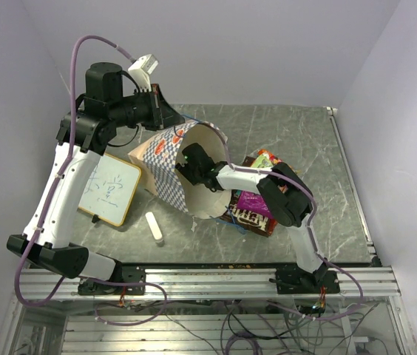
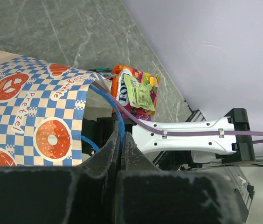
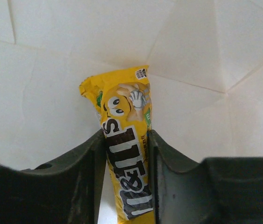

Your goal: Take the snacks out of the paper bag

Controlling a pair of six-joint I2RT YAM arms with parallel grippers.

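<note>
A checkered pretzel paper bag [image 1: 164, 163] lies open with its mouth facing right; my left gripper is shut on the bag's blue handle. My right gripper [image 1: 186, 170] reaches inside the bag. In the right wrist view a yellow snack packet [image 3: 127, 172] lies on the white inner paper, with my right gripper around its middle, fingers close at its sides; whether they grip it I cannot tell.
Colourful snack packets [image 1: 254, 211] are piled right of the bag under the right arm. A whiteboard [image 1: 109, 188] and white eraser [image 1: 154, 226] lie at the left. Bare table [image 1: 327, 222] shows at the right.
</note>
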